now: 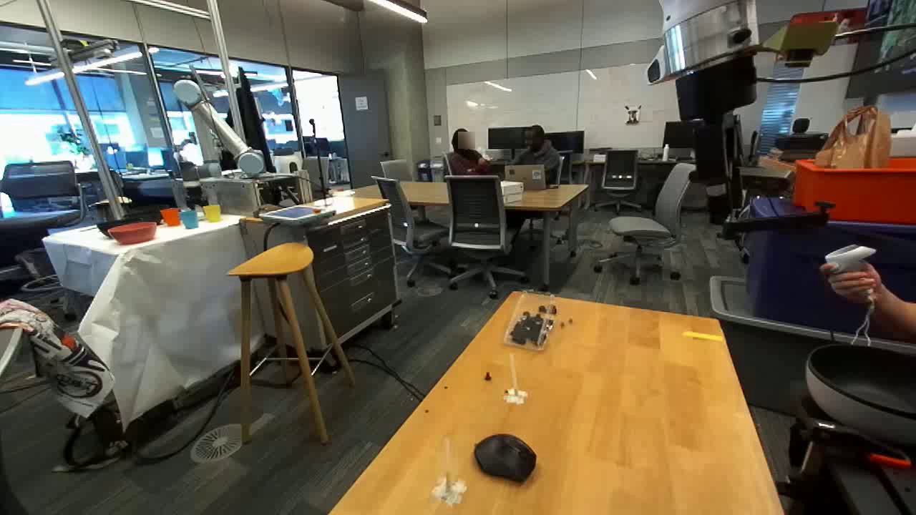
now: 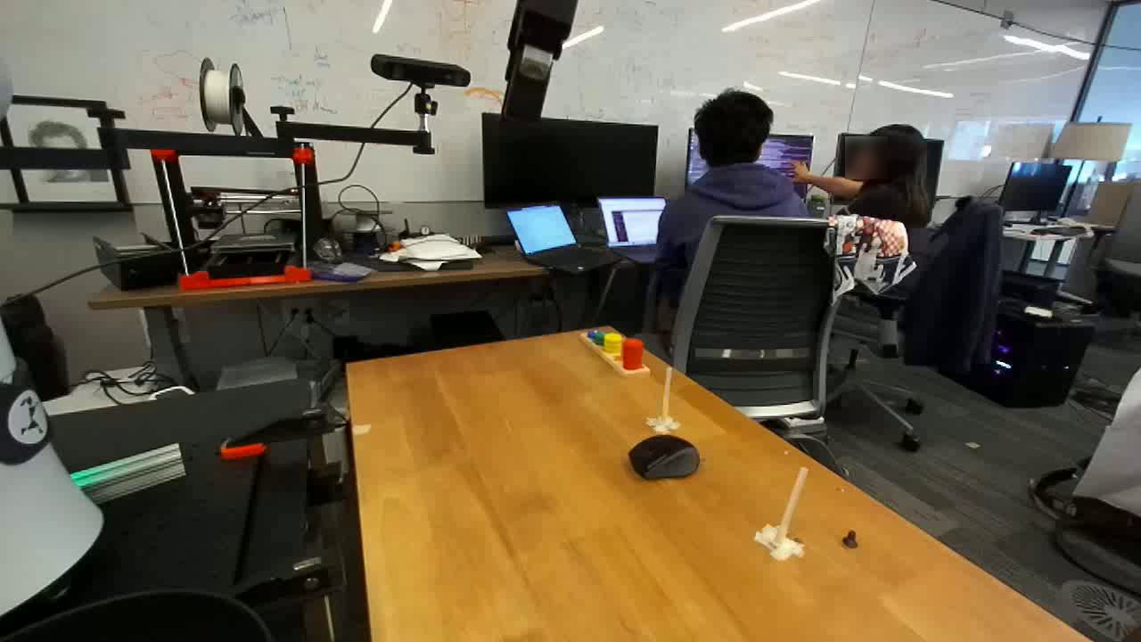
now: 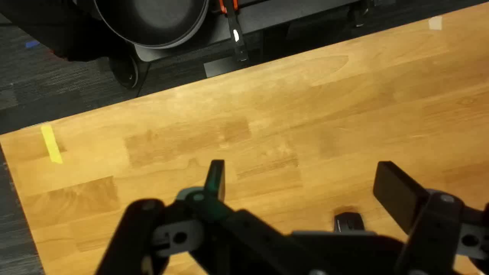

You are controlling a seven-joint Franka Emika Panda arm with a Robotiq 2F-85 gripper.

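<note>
High above the wooden table [image 1: 635, 386], my gripper stands open in the wrist view, its fingers [image 3: 397, 194] wide apart and tabletop and one end of a black mouse showing between them. A black computer mouse [image 1: 506, 456] lies on the table; in the wrist view just one end of the mouse [image 3: 349, 222] shows, the rest hidden behind the gripper. Two thin pale upright sticks are fixed to the table with white tape, one stick [image 2: 792, 505] nearer and one stick [image 2: 666, 399] farther in the second exterior view. The mouse sits between them, off to one side.
A clear tray [image 1: 530, 322] of dark small parts sits at one end of the table. A wooden toy with coloured pieces [image 2: 618, 351] is at the other. One small dark piece [image 2: 850, 539] lies loose. Much of the tabletop is bare. A pan [image 3: 153, 20] stands beyond the edge.
</note>
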